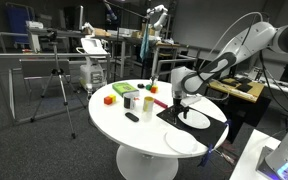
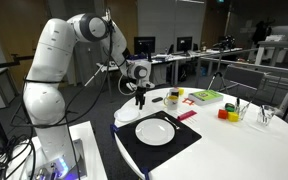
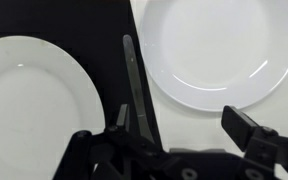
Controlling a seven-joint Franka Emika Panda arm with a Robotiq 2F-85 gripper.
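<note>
My gripper hangs over the table with its fingers spread and nothing between the fingers. In the wrist view, a white plate (image 3: 34,110) lies on the black mat (image 3: 89,30) at the left. Another white plate (image 3: 224,45) sits at the right on the white tabletop. Between the two, along the mat's edge, runs a slim knife (image 3: 134,75). From exterior view 2, the gripper (image 2: 139,101) appears beyond the mat plate (image 2: 155,132), near the other plate (image 2: 127,114). How high it hovers is hard to judge.
A yellow cup (image 1: 148,104), a dark mug (image 1: 127,101) and a small black object (image 1: 132,117) stand left of the mat. Farther back are a green box (image 1: 123,87) and a red block (image 1: 109,100). Bare tabletop (image 1: 114,122) shows at the left.
</note>
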